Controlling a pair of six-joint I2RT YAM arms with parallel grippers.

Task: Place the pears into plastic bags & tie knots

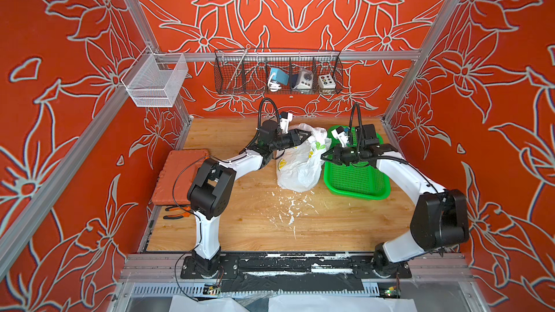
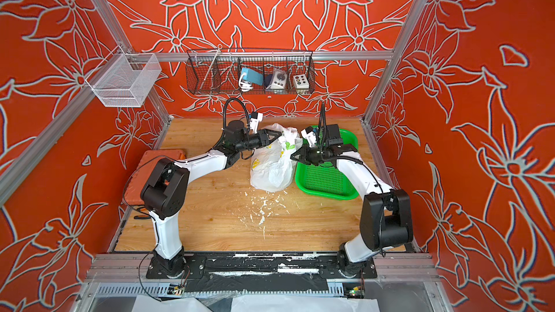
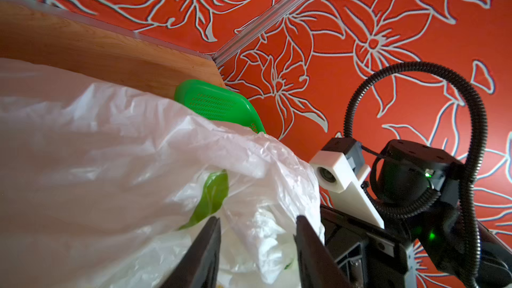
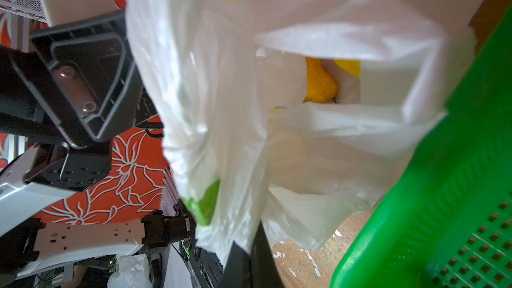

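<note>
A crumpled white plastic bag (image 1: 297, 167) with yellow and green patches lies mid-table beside the green basket. In the right wrist view a yellow pear (image 4: 320, 82) shows inside it through the opening. My left gripper (image 1: 306, 135) is over the bag's upper part; in the left wrist view it stands open (image 3: 256, 250), with crumpled plastic just beyond and between the fingertips. My right gripper (image 1: 325, 156) is at the bag's right side by the basket; in the right wrist view its shut fingers (image 4: 261, 261) meet at the hanging plastic, perhaps pinching it; exactly what is between them is unclear.
The green basket (image 1: 355, 187) sits right of the bag. An orange board (image 1: 173, 176) with orange-handled pliers (image 1: 176, 213) below it lies at the left. White worn marks are scattered on the tabletop at the front middle, which is otherwise clear. A wire shelf (image 1: 231, 83) hangs at the back.
</note>
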